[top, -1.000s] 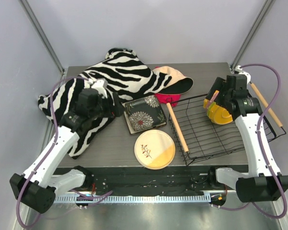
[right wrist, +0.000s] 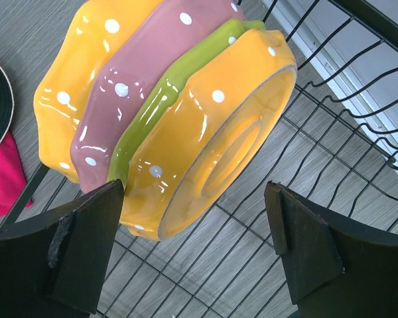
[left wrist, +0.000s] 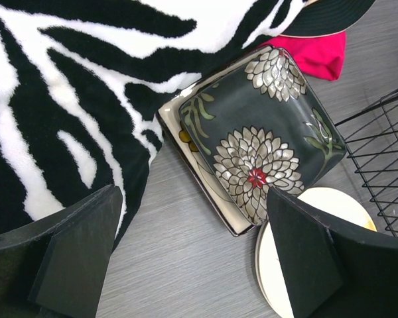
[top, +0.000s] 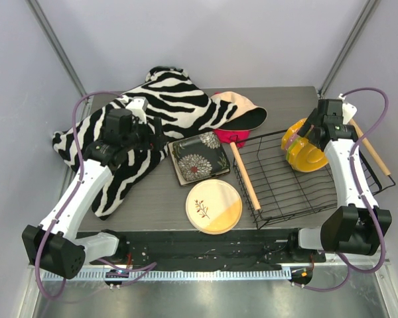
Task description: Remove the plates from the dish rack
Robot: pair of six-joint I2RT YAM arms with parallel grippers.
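In the wire dish rack [top: 285, 205], yellow plates [top: 308, 159] stand on edge with pink and green ones between them. My right gripper [top: 313, 129] hangs open just above them; in the right wrist view the front yellow plate [right wrist: 199, 112] lies between and beyond its fingertips, its lower left part next to the left finger. My left gripper [top: 149, 132] is open over the zebra-striped cloth [top: 166, 99], with square floral plates [left wrist: 252, 159] below it.
A round cream plate [top: 213, 205] lies left of the rack at the front edge. A red cloth [top: 229, 136] and a peach-and-black cap [top: 242, 109] lie at the back, near the floral plates.
Over the last second my right gripper has shifted slightly right above the plates, and the left arm has moved slightly back and left. The plates are unmoved.
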